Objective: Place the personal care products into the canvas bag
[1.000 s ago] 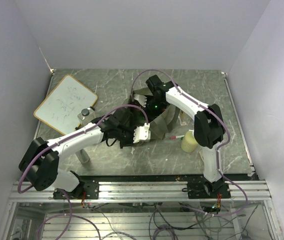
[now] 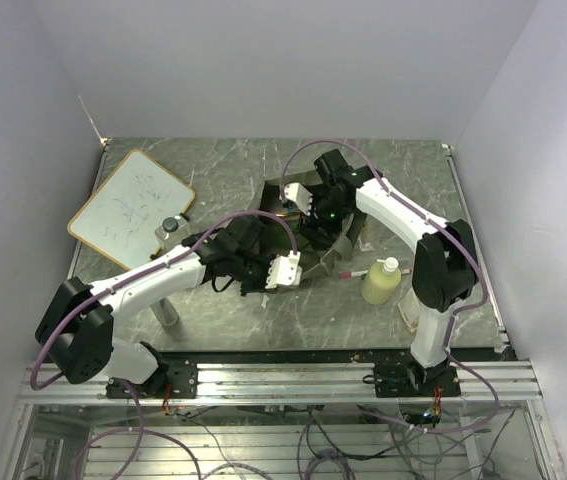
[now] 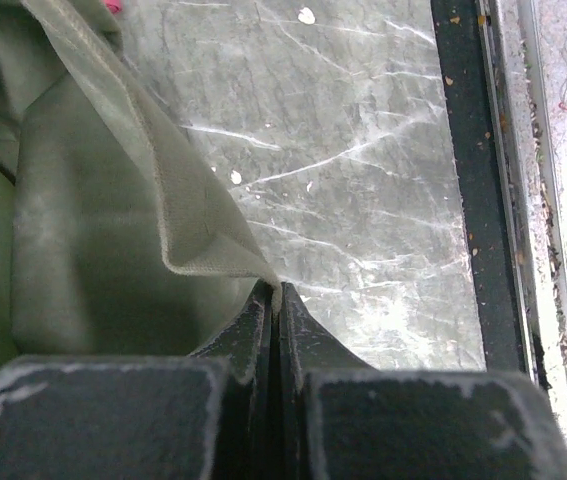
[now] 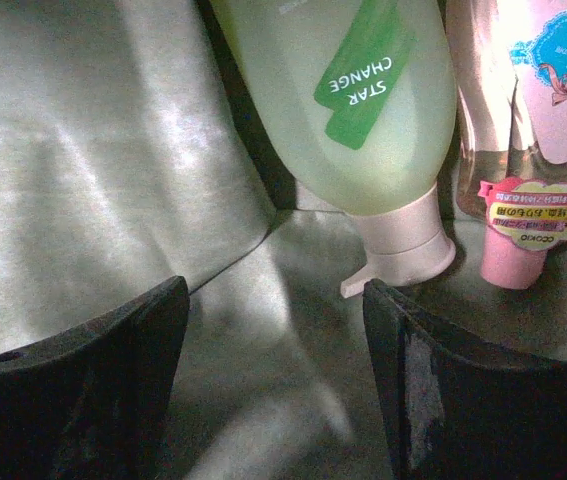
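The olive canvas bag (image 2: 318, 264) stands open mid-table. My left gripper is shut on the fold of its rim at the front. My right gripper is inside the bag, fingers apart with nothing seen between them, just below a green bottle (image 4: 353, 120) labelled STAR CHANGE and a clear pink-capped bottle (image 4: 523, 160), both lying in the bag. A cream pump-less bottle (image 2: 381, 285) stands outside at the bag's right.
A whiteboard (image 2: 131, 208) lies at the left. Clear bottles (image 2: 166, 312) are beside the left arm. A thin red-tipped marker (image 2: 351, 275) lies near the cream bottle.
My right arm has moved to the right within the bag. My left arm is nearly unmoved, still at the bag's front rim.
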